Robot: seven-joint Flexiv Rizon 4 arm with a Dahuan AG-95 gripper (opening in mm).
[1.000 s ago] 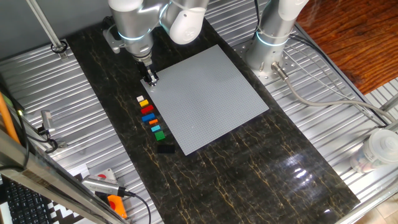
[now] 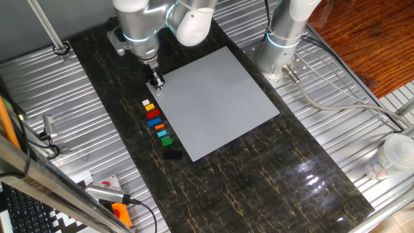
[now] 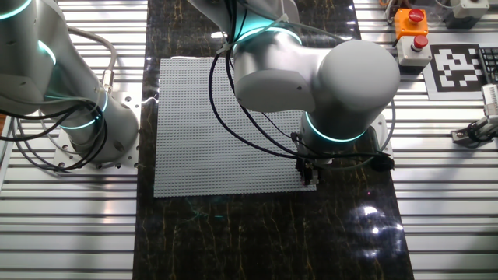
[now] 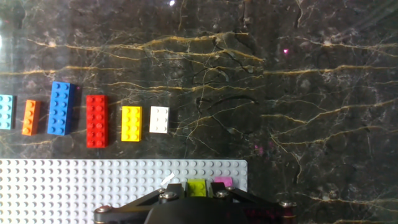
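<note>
My gripper is low over a corner of the grey baseplate (image 4: 74,186). In the wrist view a lime-green brick (image 4: 196,186) sits between its fingers. Whether they press on the brick cannot be made out. A pink brick (image 4: 222,182) shows partly behind the right-hand finger, near the plate's edge. In exterior view 1 the gripper (image 2: 157,85) is at the plate's far left corner. Beside the plate lies a row: white brick (image 4: 159,119), yellow brick (image 4: 131,124), red brick (image 4: 96,121), blue brick (image 4: 60,108), orange brick (image 4: 28,117) and light-blue brick (image 4: 5,112).
The row continues with a green brick (image 2: 166,140) and a black brick (image 2: 173,155). Most of the baseplate is bare. My arm's base (image 2: 279,45) stands beyond the plate's right side. The dark tabletop (image 2: 259,188) is clear towards the front.
</note>
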